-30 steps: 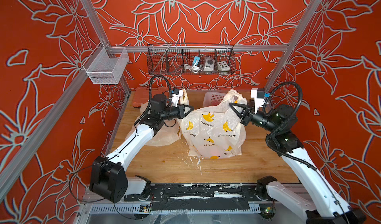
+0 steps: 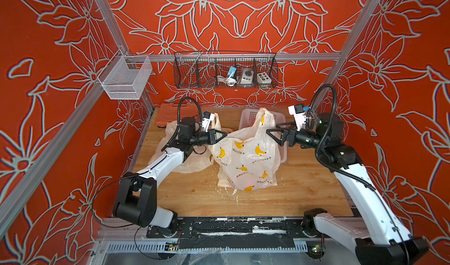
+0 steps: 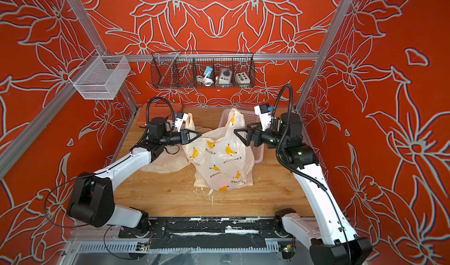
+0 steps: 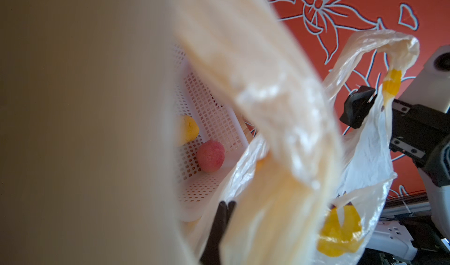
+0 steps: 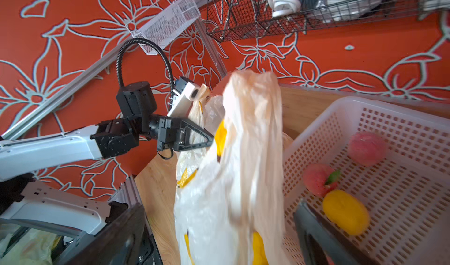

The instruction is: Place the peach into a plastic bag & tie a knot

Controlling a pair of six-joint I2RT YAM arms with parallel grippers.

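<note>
The cream plastic bag, printed with bananas, stands upright in the middle of the table, one handle raised on each side. Its left handle loops over my left gripper, whose fingers are shut, with film draped around them and no clear pinch visible. Beside the tall right handle, my right gripper is open; in its wrist view the film rises between the spread fingers. Three peaches lie in the crate. What the bag holds is hidden by its film.
Behind the bag is the pale pink crate, with a yellow fruit too. Another loose bag lies under the left arm, near a red box. A wire rack hangs at the back. The front table is clear.
My right gripper moved down a little. The bag narrowed. The left gripper shifted only slightly.
</note>
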